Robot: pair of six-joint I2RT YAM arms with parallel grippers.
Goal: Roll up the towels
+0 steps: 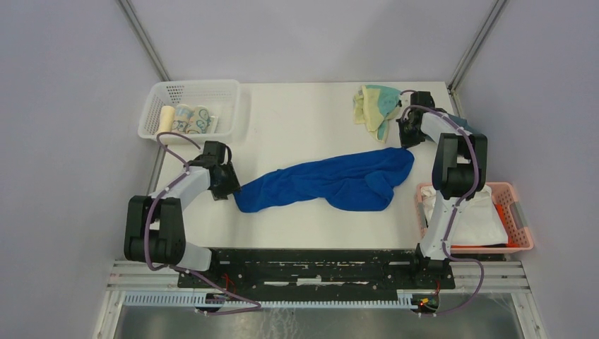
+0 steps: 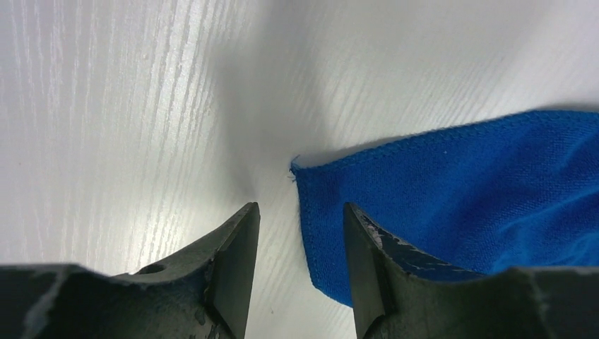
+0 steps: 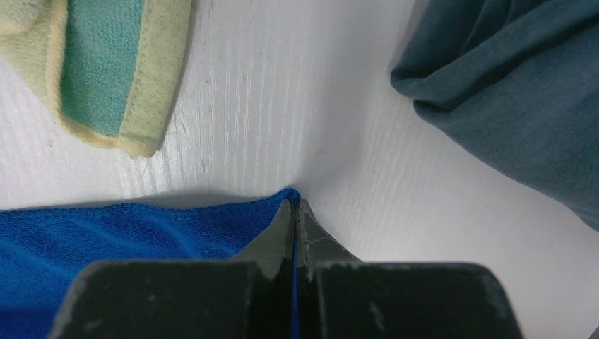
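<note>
A dark blue towel (image 1: 325, 180) lies crumpled in a long strip across the white table. My left gripper hangs low over its left corner, part open, with the towel corner (image 2: 318, 191) just beyond and between the fingertips, nothing visibly gripped. My right gripper is shut on the towel's upper right corner at the table surface.
A yellow-and-teal towel (image 1: 374, 106) and a grey-blue towel (image 3: 508, 99) lie at the back right. A white basket (image 1: 233, 92) with rolled towels stands back left; a pink basket (image 1: 519, 226) with white cloths sits front right. The middle back is clear.
</note>
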